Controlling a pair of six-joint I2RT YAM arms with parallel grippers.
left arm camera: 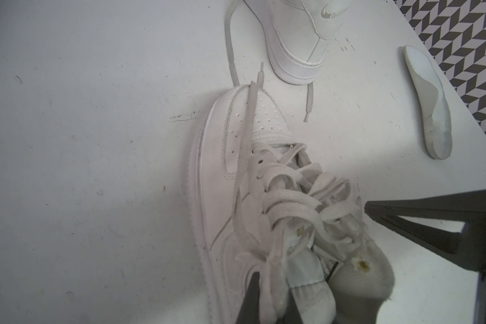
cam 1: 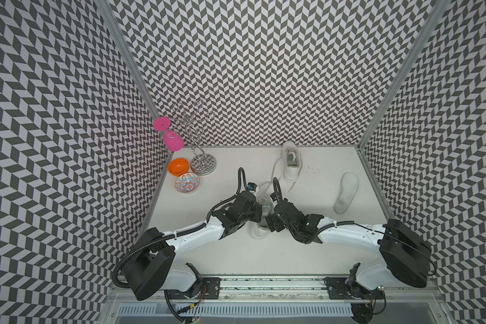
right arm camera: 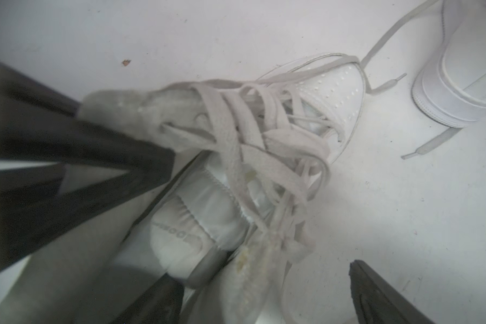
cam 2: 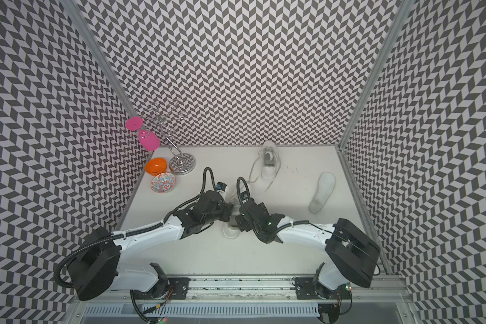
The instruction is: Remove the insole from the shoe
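A white laced sneaker (left arm camera: 210,178) lies at the front middle of the table between my grippers. My left gripper is shut at the near lace-and-collar edge, apparently on that thin edge of the shoe. My right gripper is open over the shoe's collar and tongue (right arm camera: 183,226), its fingers apart around that side. The shoe's interior is mostly hidden by the grippers. A loose insole (cam 1: 346,191) lies on the table at the right.
A second sneaker (cam 1: 291,167) stands at the back middle. At back left are a metal stand (cam 1: 202,163) with pink items, an orange bowl (cam 1: 178,166) and a patterned bowl (cam 1: 186,183). The table's left front is clear.
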